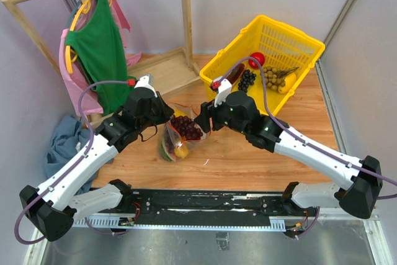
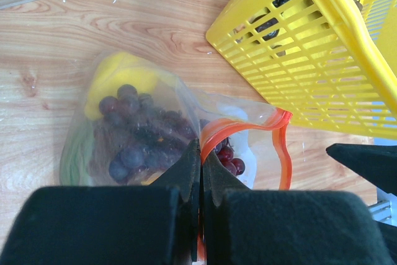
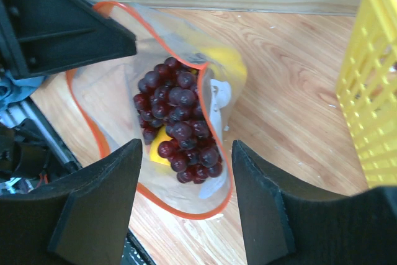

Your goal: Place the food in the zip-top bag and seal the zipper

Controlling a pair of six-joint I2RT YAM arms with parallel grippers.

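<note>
The clear zip bag (image 2: 87,134) stands on the table, its orange-edged mouth open upward. Inside it lie dark red grapes (image 3: 177,107) and yellow food (image 2: 127,72). My left gripper is shut on the bag's orange rim (image 2: 226,127), pinching that thin edge. Over the other side of the mouth hovers my right gripper, open and with its fingers (image 3: 242,159) spread wide; the bag's near rim shows beyond them, not clasped. From above, the bag (image 1: 181,134) sits between both grippers.
A yellow basket (image 1: 232,48) with more food stands close at the back right. At the back left are a wooden rack (image 1: 164,69) with hanging clothes and a blue cloth (image 1: 65,147). The table front right (image 1: 248,172) is clear.
</note>
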